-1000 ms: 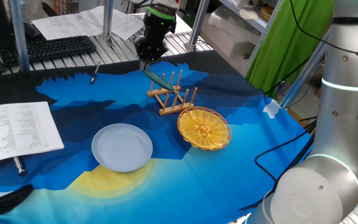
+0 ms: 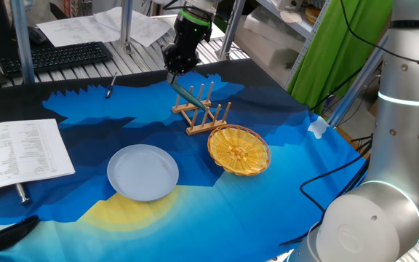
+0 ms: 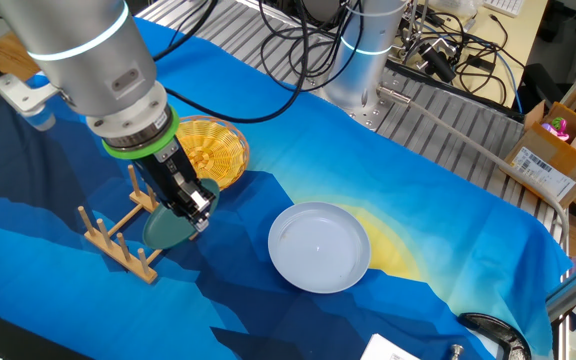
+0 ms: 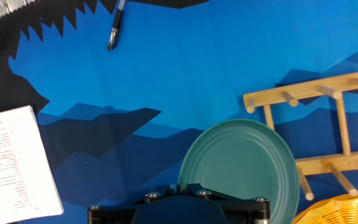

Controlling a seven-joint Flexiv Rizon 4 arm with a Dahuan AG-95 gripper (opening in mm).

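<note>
My gripper [image 2: 172,76] is shut on the rim of a dark green plate [image 2: 188,96], which slopes down from the fingers over the wooden dish rack [image 2: 199,129]. In exterior view 2 the green plate [image 3: 169,231] hangs beside the gripper [image 3: 200,214], partly covering the rack [image 3: 120,250]. Seen from the wrist, the green plate [image 4: 241,163] shows its broad face left of the rack's pegs [image 4: 291,98]. Whether the plate touches the rack cannot be told. The fingertips are mostly hidden in the wrist view.
A pale grey-blue plate [image 2: 142,172] lies flat on the blue cloth. A round yellow wicker basket [image 2: 238,151] sits close beside the rack. Paper sheets [image 2: 22,151] and a pen [image 2: 111,86] lie further off. Open cloth surrounds the grey-blue plate.
The gripper has shifted slightly to the right in exterior view 1, with the green plate still in it. The rack, basket and grey-blue plate have stayed put.
</note>
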